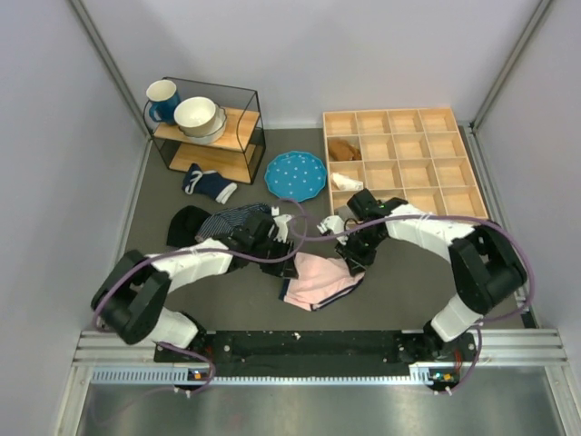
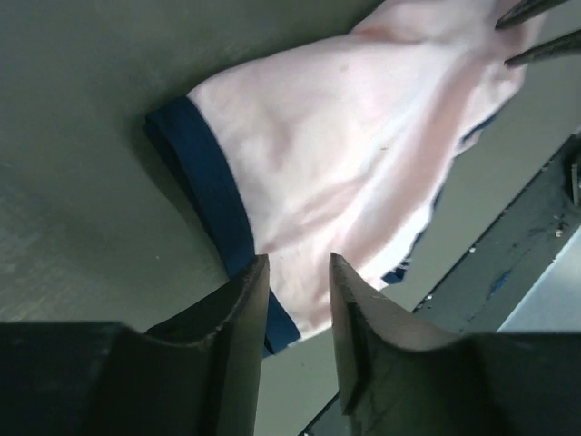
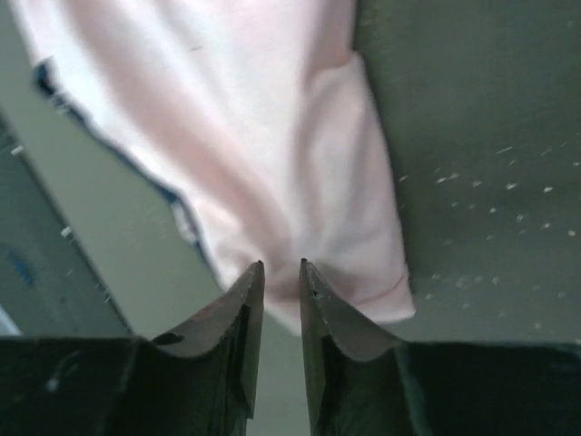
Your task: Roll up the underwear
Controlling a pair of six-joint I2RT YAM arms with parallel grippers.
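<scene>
The underwear, a pale pink cloth (image 1: 320, 282) with navy bands, lies spread and slightly rumpled on the dark table in front of the arms. At its left edge, over the navy waistband (image 2: 213, 186), my left gripper has its fingers apart, with the band's lower end seen between them. Toward the right end, my right gripper shows a narrow gap between its fingertips, with pink fabric (image 3: 336, 191) in and beyond it. Whether either pair of fingers touches the cloth is hard to tell.
Behind stand a blue dotted plate (image 1: 296, 176) and a wooden compartment box (image 1: 407, 162). Left of the plate are folded navy cloth (image 1: 209, 183), a striped cloth (image 1: 232, 219), a black cloth (image 1: 184, 227) and a rack (image 1: 211, 159). Bare table (image 1: 418, 291) lies to the right.
</scene>
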